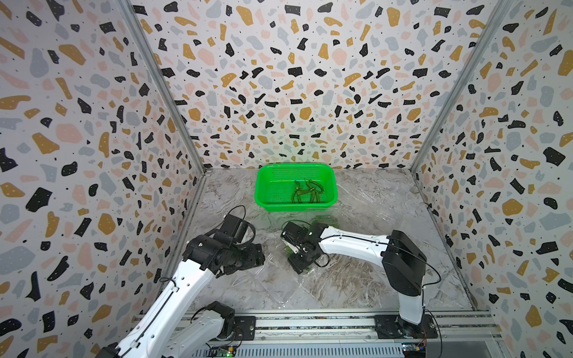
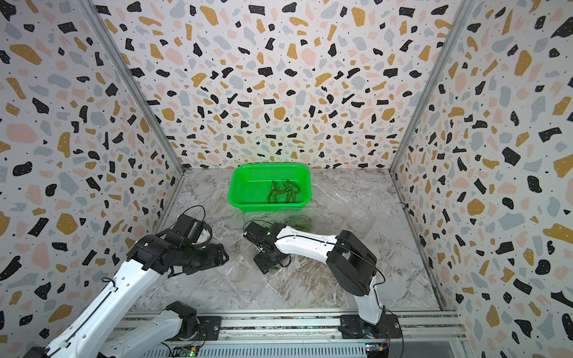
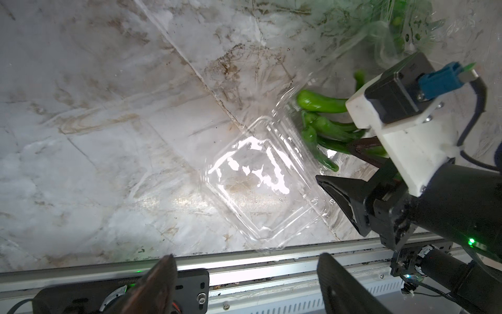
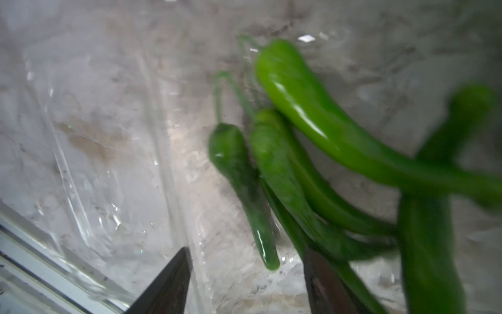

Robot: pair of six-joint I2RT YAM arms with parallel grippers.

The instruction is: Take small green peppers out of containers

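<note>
Several small green peppers [image 3: 324, 125] lie in a clear plastic container whose lid [image 3: 261, 180] is folded open toward the front rail. Over the peppers, my right gripper is open; one slim pepper [image 4: 238, 167] points its tip into the gap, and others [image 4: 334, 136] lie right of it. No pepper looks clamped. My left gripper is open and empty, left of the container and above the table. At the back, the green basket [image 1: 296, 208] holds some peppers [image 1: 309, 194]. In the top views the right arm hides most of the container's peppers.
A second clear container with peppers [image 2: 299, 223] sits in front of the basket, partly behind the right arm. The metal rail [image 1: 298, 319] runs along the front edge. Table to the right [image 1: 382, 197] is free.
</note>
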